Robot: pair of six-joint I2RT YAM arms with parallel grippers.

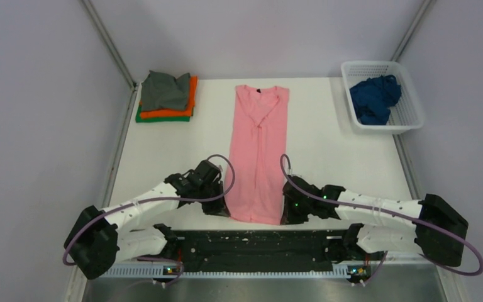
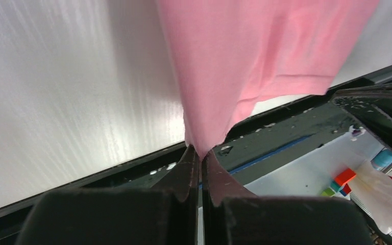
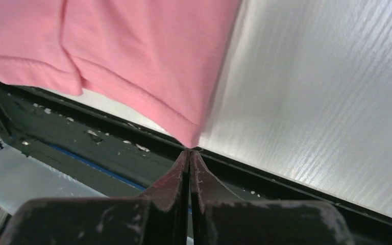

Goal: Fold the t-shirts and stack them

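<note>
A pink T-shirt (image 1: 258, 151) lies lengthwise down the middle of the table, sleeves folded in, bottom edge at the front. My left gripper (image 1: 225, 211) is shut on the shirt's lower left corner, which rises into the fingertips in the left wrist view. My right gripper (image 1: 283, 219) is shut at the lower right corner; in the right wrist view the pink corner (image 3: 186, 130) ends at its tips, and whether it is pinched is unclear. A folded stack of grey (image 1: 163, 93), orange and green shirts lies at the back left.
A white basket (image 1: 409, 119) with blue cloth (image 1: 374, 100) stands at the back right. Table space (image 1: 339, 157) is clear on either side of the pink shirt. The dark front edge lies just below both grippers.
</note>
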